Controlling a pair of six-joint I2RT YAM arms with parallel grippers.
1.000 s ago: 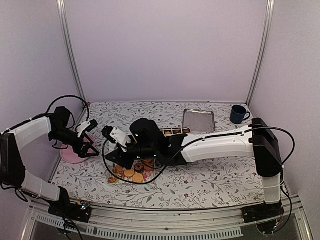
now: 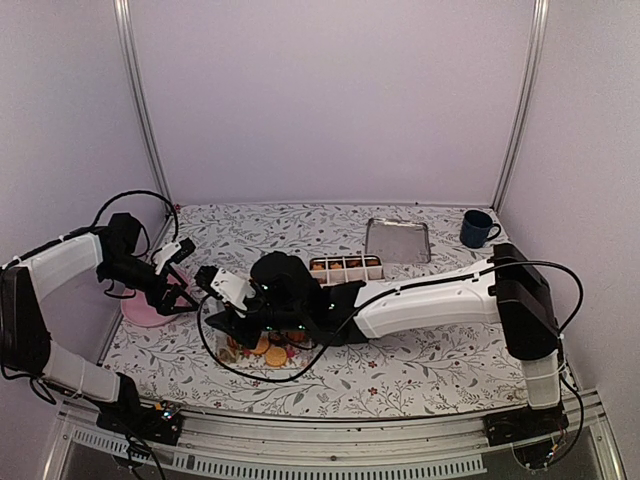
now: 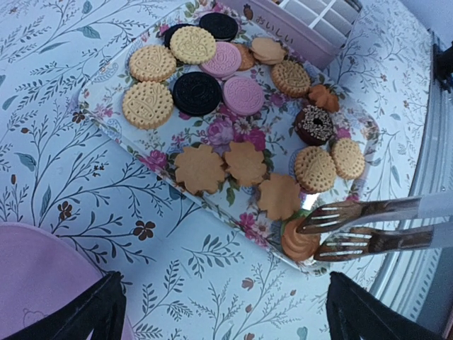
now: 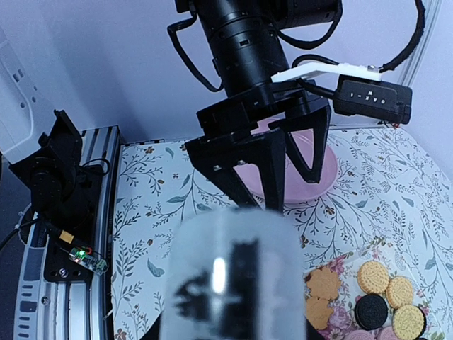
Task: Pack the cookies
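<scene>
A floral tray [image 3: 159, 142] holds several cookies: plain round ones [image 3: 148, 105], black and pink sandwich rounds, flower-shaped ones [image 3: 279, 197] and a sprinkled chocolate ring [image 3: 314, 125]. Fork-ended tongs [image 3: 368, 242] reach in from the right of the left wrist view, their two prongs slightly apart at an orange rosette cookie [image 3: 299, 241] by the tray's near corner. Whether they grip it cannot be told. My right gripper is around the translucent tongs, which fill the lower middle of its view and hide most of the fingers. Open and empty, my left gripper hangs beside the tray.
The pink plate [image 2: 147, 312] is beneath the left arm. Behind the cookies stands a pink divided box [image 3: 301, 32] with white compartments. A metal tray [image 2: 398, 240] and a dark blue mug [image 2: 476, 230] are at the back right. My right arm spans the table's middle.
The right gripper has shifted a little to the left and lower over the cookie tray in the top view. My left arm has stayed still.
</scene>
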